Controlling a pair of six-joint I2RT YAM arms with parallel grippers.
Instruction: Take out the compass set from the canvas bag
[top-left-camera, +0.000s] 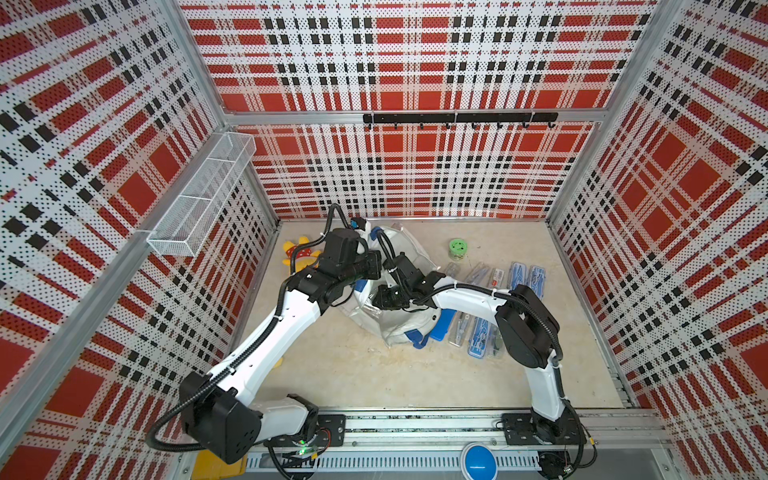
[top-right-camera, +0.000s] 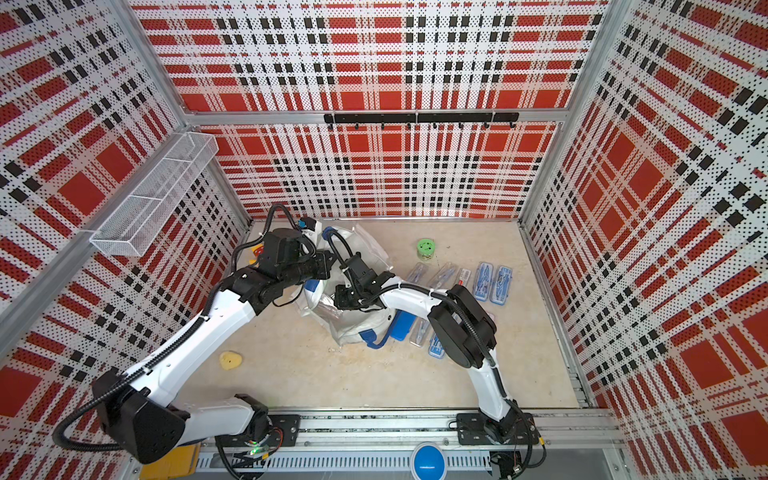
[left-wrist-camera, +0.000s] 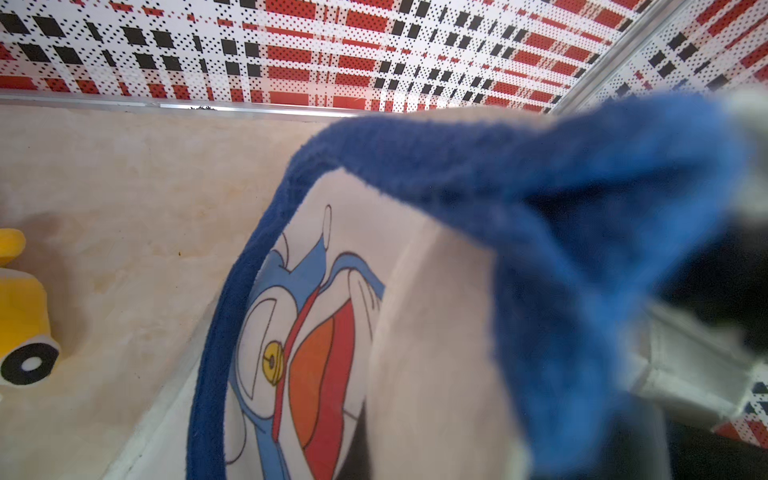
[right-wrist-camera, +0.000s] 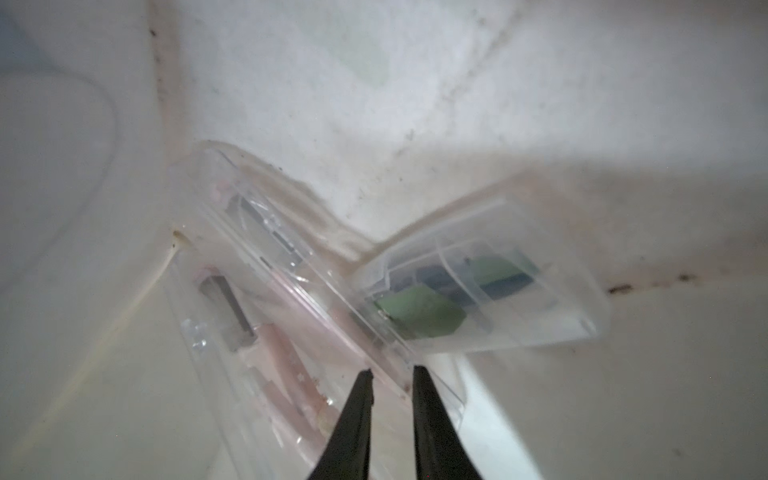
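Observation:
The white canvas bag (top-left-camera: 406, 324) with blue straps lies mid-table under both arms. My left gripper (top-left-camera: 368, 268) is at its upper left; blue fabric (left-wrist-camera: 608, 184) and a printed cartoon fill much of the left wrist view, hiding its fingertips. My right gripper reaches inside the bag, its dark fingers close together, over clear plastic cases (right-wrist-camera: 264, 232) with pink and grey contents. Another translucent case (right-wrist-camera: 520, 304) with green pieces lies beside them. Whether anything is between the right fingers is unclear.
Several flat blue and clear sets (top-left-camera: 536, 280) lie at the right. A green round object (top-left-camera: 457, 247) is at the back, yellow toys (top-left-camera: 296, 256) at the left. A wire basket (top-left-camera: 200, 200) hangs on the left wall. The front of the table is clear.

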